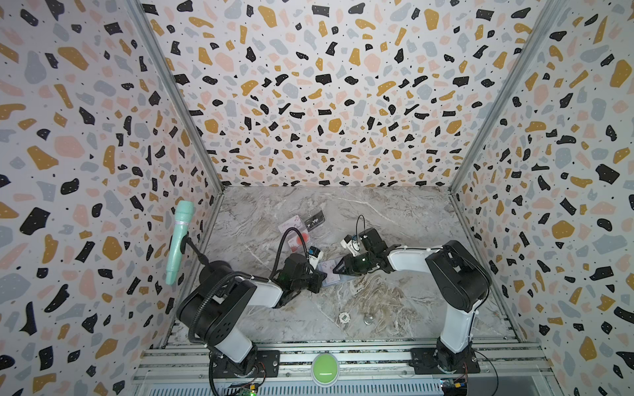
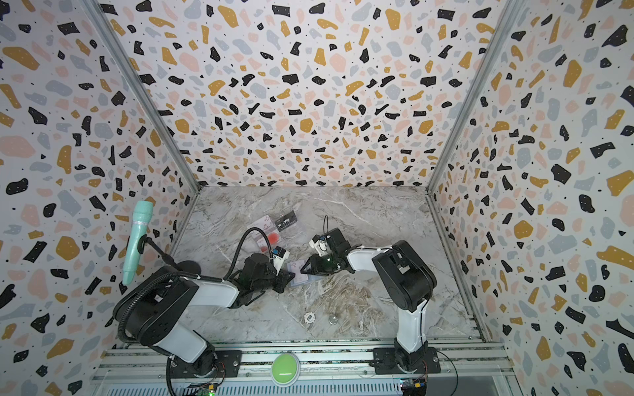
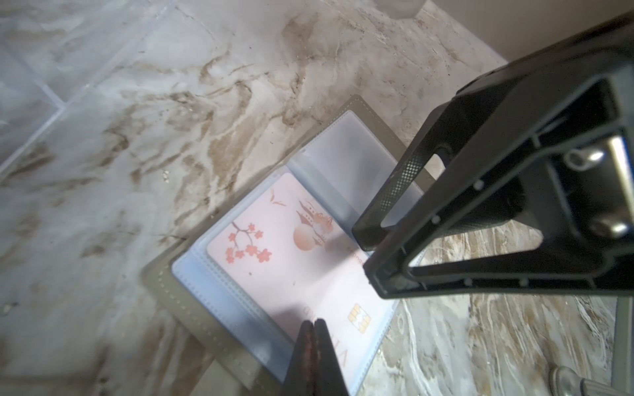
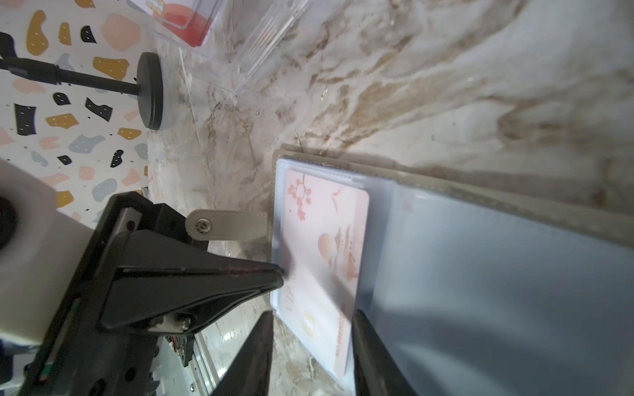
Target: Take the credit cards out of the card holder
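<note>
The card holder (image 3: 231,330) lies open flat on the marble table, grey-edged with pale blue clear pockets. In one pocket sits a pink card (image 3: 264,244) with blossom print and a gold chip; the adjoining pocket (image 3: 353,155) shows no card. My left gripper is shut, its tips over the holder's outer edge beside the card, nothing visible between them. My right gripper is part open, its fingers (image 4: 261,343) apart over the card's near end. Whether they touch the card cannot be told. The left fingertips (image 4: 277,277) reach the card's outer edge.
Behind the left gripper, a clear tray (image 4: 264,46) holds a pink and red card (image 1: 300,238). A dark card (image 1: 315,219) lies beside it. Towards the front are a small white disc (image 1: 344,318) and a small round object (image 1: 368,320). The table's right rear is free.
</note>
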